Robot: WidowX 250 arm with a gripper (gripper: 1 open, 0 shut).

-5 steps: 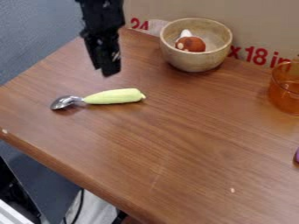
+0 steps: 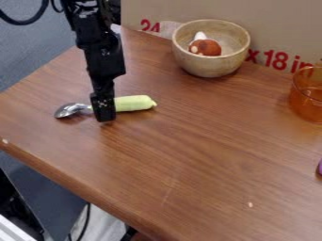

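Note:
A pale yellow-green handled utensil (image 2: 136,103) with a silver head (image 2: 68,110) lies on the wooden table. My black gripper (image 2: 104,111) is down over the middle of it, its fingers around or against the handle near the metal end. Whether the fingers are closed on the handle is hard to tell from this view.
A beige bowl (image 2: 209,62) holding a reddish-brown item and a white one stands at the back. An orange translucent cup (image 2: 306,104) is at the right, and a purple object is cut off at the right edge. The table's front is clear.
My gripper has come down from above and behind the utensil onto its handle. The utensil appears to lie in the same place.

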